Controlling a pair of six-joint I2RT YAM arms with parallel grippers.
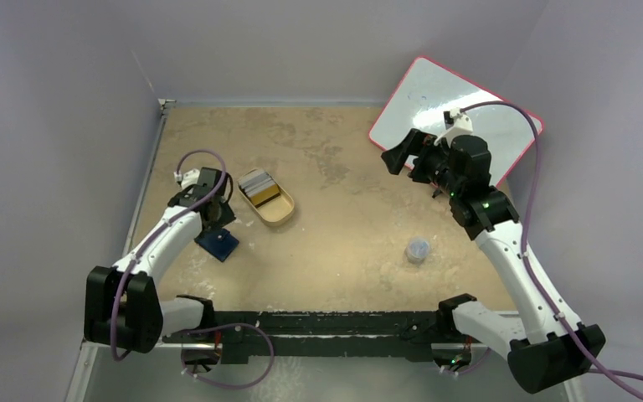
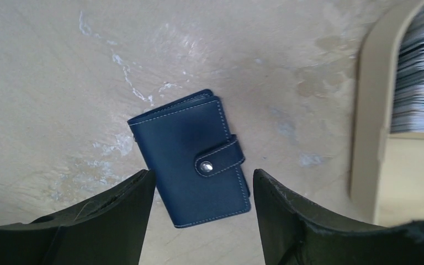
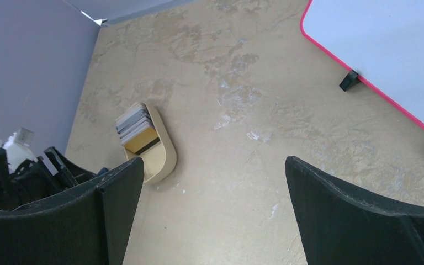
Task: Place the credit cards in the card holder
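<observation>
The dark blue card holder [image 2: 182, 160] lies flat on the table, its snap strap closed. In the left wrist view it shows beyond and between the fingertips of my left gripper, which is part open, with nothing held. From above, the holder [image 1: 218, 244] is partly covered by the left arm. Grey cards and a gold one [image 1: 261, 192] stand stacked in a beige tray [image 1: 280, 209] to the right of the left gripper. Over the right side of the table, my right gripper is wide open and empty.
A white board with a red edge [image 1: 435, 96] stands at the back right, behind the right arm. A small clear round container [image 1: 417, 249] sits at the front right. The middle of the table is free.
</observation>
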